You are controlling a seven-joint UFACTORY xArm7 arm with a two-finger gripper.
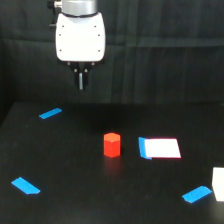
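A white arm with its gripper (83,80) hangs at the upper left of the camera view, high above the black table. The dark fingers are small, and I cannot tell whether they are open or shut. A red block (111,145) sits near the middle of the table, below and to the right of the gripper. Right of the block lies a white card (163,148) with a pink edge and a blue strip at its left.
Blue strips lie at the back left (50,113), front left (25,185) and front right (196,194). A pale object (218,184) is at the right edge. The rest of the table (110,190) is clear.
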